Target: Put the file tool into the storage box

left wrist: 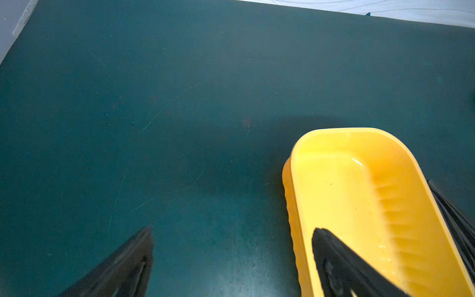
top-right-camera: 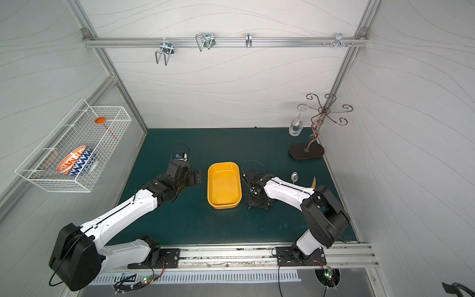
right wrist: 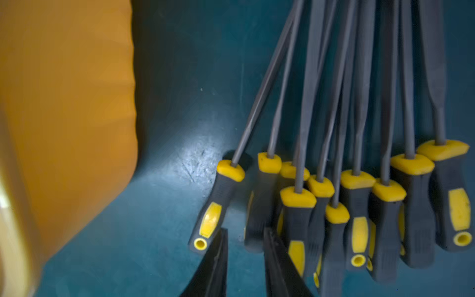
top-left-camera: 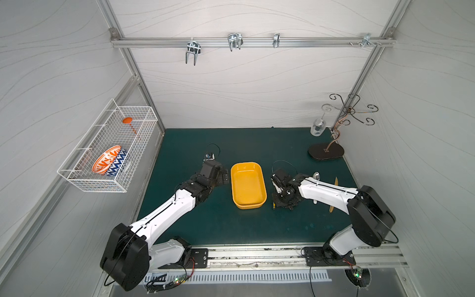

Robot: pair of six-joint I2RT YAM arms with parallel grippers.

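Observation:
The file tools (right wrist: 296, 198) lie fanned out on the table, with grey shafts and black-and-yellow handles. My right gripper is over the handles at the left side of the fan. Its fingers stand a narrow gap apart; the table shows between them, and whether they grip a handle cannot be told. Left of the fan is the empty yellow storage box (top-left-camera: 249, 185), also in the left wrist view (left wrist: 341, 198). At its left side, my left gripper stands open with nothing between its fingers. From above, the right arm hides most of the files.
A spoon (top-left-camera: 315, 175) and a yellow-brown knife (top-left-camera: 334, 195) lie right of the files. A dark-based metal stand (top-left-camera: 325, 151) with a hanging glass (top-left-camera: 318, 127) is at the back right. A wire basket (top-left-camera: 111, 148) hangs on the left. The back middle is clear.

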